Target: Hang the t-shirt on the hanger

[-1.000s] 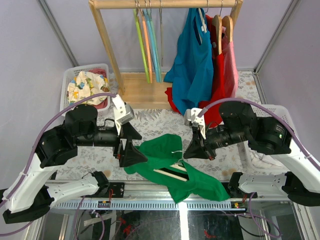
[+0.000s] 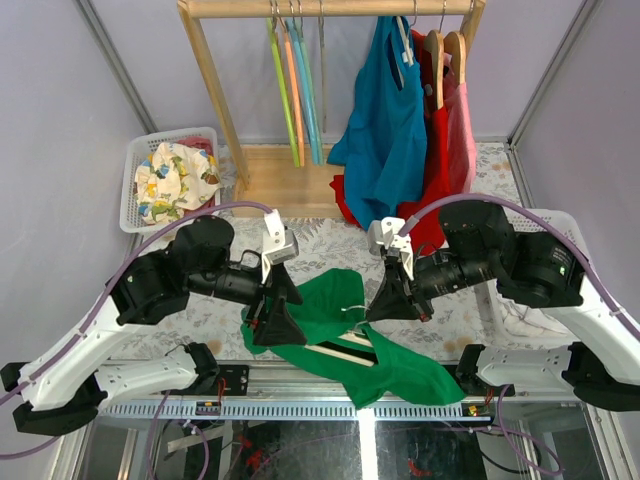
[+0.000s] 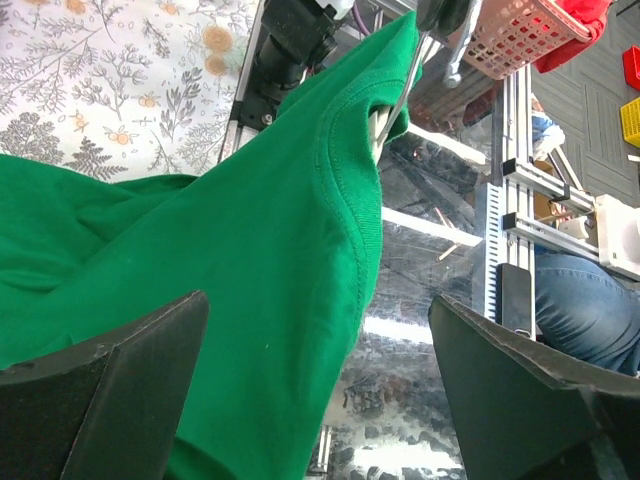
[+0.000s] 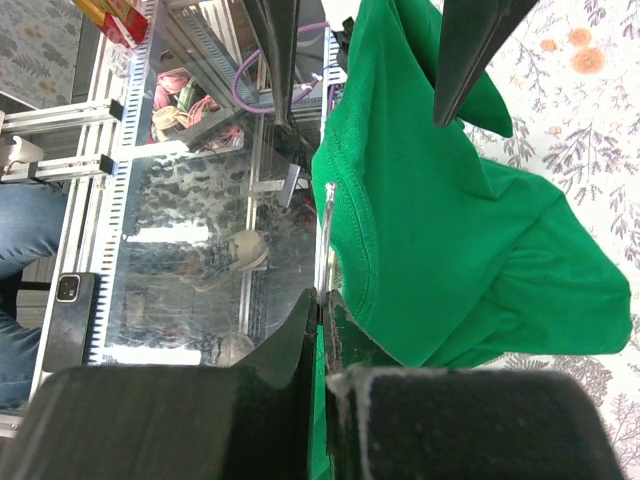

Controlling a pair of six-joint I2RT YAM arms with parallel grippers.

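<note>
The green t-shirt [image 2: 400,372] lies spread over the front edge of the table, its right part hanging past it. A pale hanger [image 2: 340,355] shows in the shirt's neck opening, with its thin metal hook [image 4: 326,230] standing out. My right gripper is shut on that hook. Over the shirt's left part is my left gripper, its fingers apart. The green cloth runs between and below its fingers without being pinched. The ends of the hanger inside the shirt are hidden.
Behind stands a wooden rack [image 2: 335,8] with empty coloured hangers and several hung garments, including a blue shirt [image 2: 388,120]. A white basket of clothes [image 2: 130,200] stands at the left, another basket [image 2: 575,228] at the right.
My left gripper has moved right over the shirt.
</note>
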